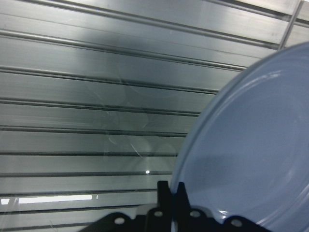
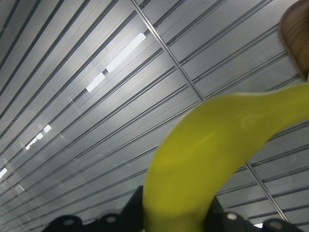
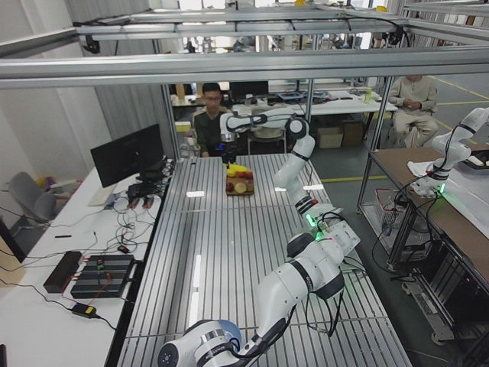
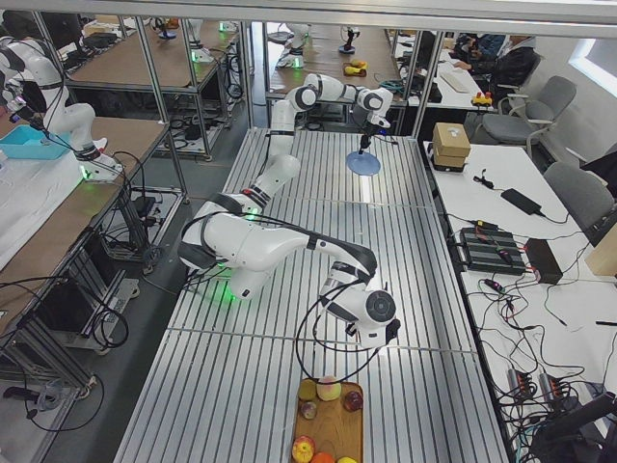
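Observation:
In the left wrist view my left gripper grips the rim of a blue plate (image 1: 246, 140), which also shows in the camera right view as a blue disc (image 4: 363, 163). A yellow banana (image 2: 212, 140) is held in my right gripper and fills the lower right wrist view. Above it the corner of a wooden tray (image 2: 294, 38) shows. In the camera left view that tray (image 3: 233, 191) holds several fruits at the far end of the table.
The slatted metal table (image 3: 214, 267) is mostly clear between the arms. A side desk (image 3: 38, 329) with electronics, cables and a monitor (image 3: 122, 157) runs along the left. A seated person (image 3: 210, 122) is beyond the far end.

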